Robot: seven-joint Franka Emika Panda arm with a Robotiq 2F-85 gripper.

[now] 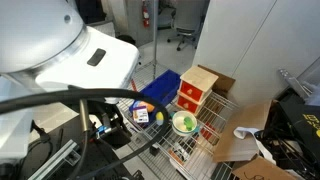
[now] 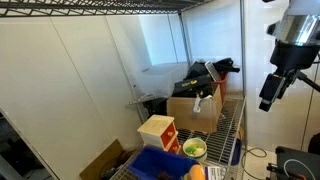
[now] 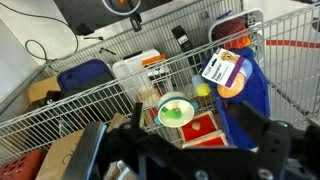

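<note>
My gripper stands open over a wire rack, its dark fingers spread at the lower part of the wrist view with nothing held between them. Below, in the gap, lies a white-rimmed bowl [image 3: 174,110] with green and whitish contents. Beside it, a red-and-white drawer box [image 3: 202,128] is partly covered by the gripper. Toward the right, an orange object [image 3: 236,82] and a printed white packet [image 3: 218,69] lie near a blue bin [image 3: 256,92]. In exterior view 1 the white arm fills the left and hides much of the rack.
A wooden box with red drawers [image 1: 192,88] stands behind the bowl. An open cardboard box [image 2: 195,113] takes up one end of the rack, dark items piled on it. Wire side walls [image 3: 75,107] border the rack. Several small items lie near the bowl.
</note>
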